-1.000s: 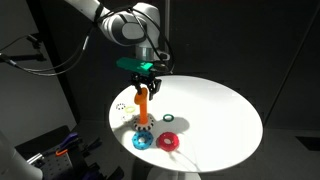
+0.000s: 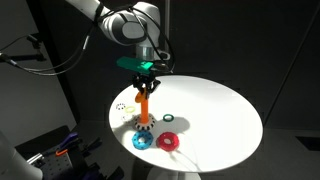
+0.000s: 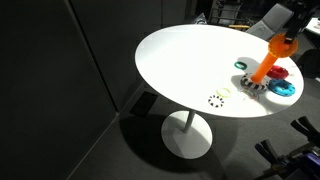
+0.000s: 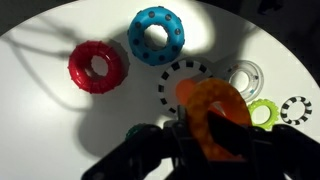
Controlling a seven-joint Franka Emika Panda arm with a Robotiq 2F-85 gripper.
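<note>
An orange ring [image 4: 202,112] is held by my gripper, whose fingers are shut on it. In exterior view 2 this orange ring [image 3: 284,46] hangs tilted at the top of an upright orange post [image 3: 263,70]; whether it is around the post or only against it I cannot tell. A black-and-white ring [image 3: 252,85] lies round the foot of the post. In exterior view 1 the gripper [image 2: 147,89] is right above the post [image 2: 144,116]. The wrist view has the post mostly hidden behind the held ring.
A blue ring [image 4: 156,36] and a red ring [image 4: 98,67] lie near the post on the round white table [image 2: 210,115]. Also lying there are a clear ring [image 4: 241,77], a yellow-green ring [image 4: 264,114], another black-and-white ring [image 4: 296,110] and a dark green ring [image 2: 168,118]. Much of the table is clear.
Over the last second the gripper has closed on the orange ring in exterior view 1. The rings on the table have not moved.
</note>
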